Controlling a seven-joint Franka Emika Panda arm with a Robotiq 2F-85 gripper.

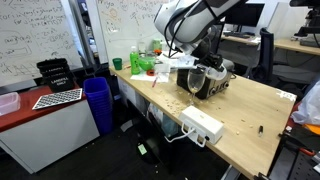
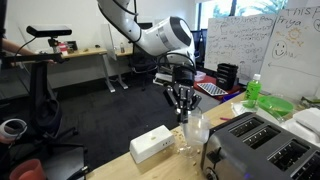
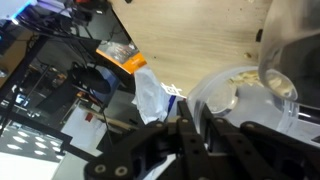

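A clear container [image 2: 194, 128] is at my gripper [image 2: 183, 114], with the black toaster [image 2: 255, 140] beside it. In exterior view 1 the container [image 1: 195, 80] shows in front of the toaster, close under my gripper [image 1: 205, 64]. My gripper is shut on the container's rim in the wrist view. Small pale brown bits show through the clear wall of the container [image 3: 235, 98]; whether they lie inside it or on the table is hard to tell. The fingertips are partly hidden.
A white box-shaped appliance [image 1: 202, 124] stands at the table's front edge. A green bottle [image 2: 253, 90] and a green bowl [image 2: 275, 103] are farther along the table. An orange and white packet [image 3: 118, 54] and white cloth or paper [image 3: 150, 95] lie in the wrist view. Bare tabletop [image 1: 245, 140] spreads to the right.
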